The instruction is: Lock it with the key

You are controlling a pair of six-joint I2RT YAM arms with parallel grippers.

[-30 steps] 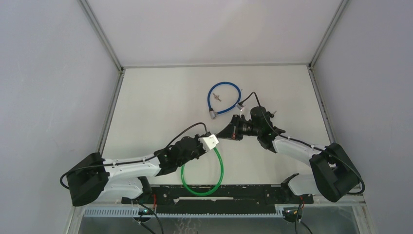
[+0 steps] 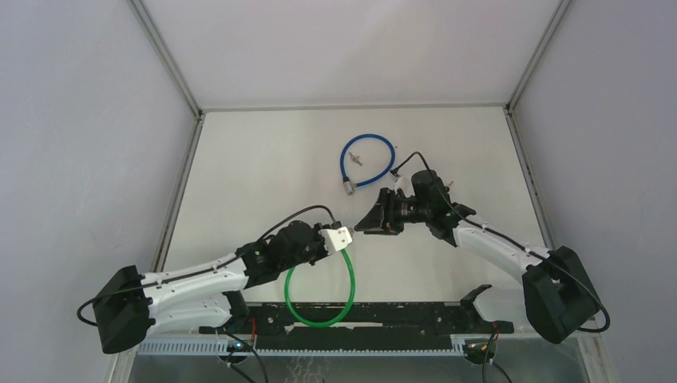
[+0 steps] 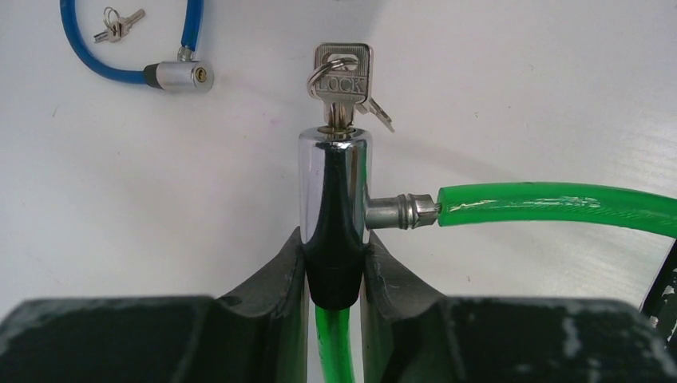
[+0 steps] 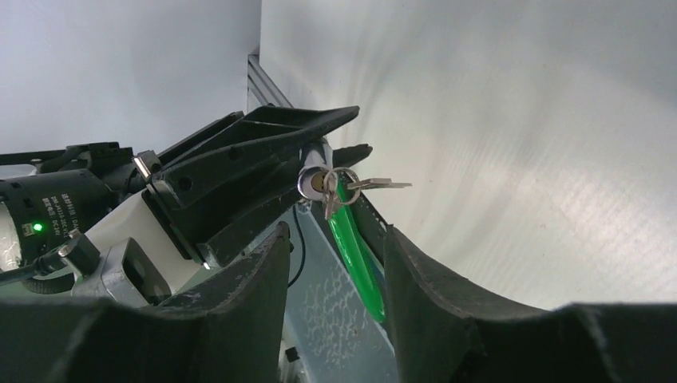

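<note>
In the left wrist view my left gripper is shut on the chrome-and-black lock body (image 3: 335, 175) of the green cable lock (image 3: 551, 201). A key stamped LOCK (image 3: 345, 84) stands in its keyhole, with a ring and a second key hanging from it. In the right wrist view my right gripper is open, its fingertips apart just short of the keys (image 4: 377, 183) and lock. The top view shows both grippers facing each other near the middle, the green loop hanging toward the front edge.
A blue cable lock (image 2: 367, 136) with loose keys (image 2: 355, 158) beside it lies at the back middle of the white table (image 2: 255, 159). The table's left is clear. Walls stand at both sides and behind.
My left arm has shifted left, carrying the green lock. The right arm has moved slightly toward the front right, its gripper still near the table's middle.
</note>
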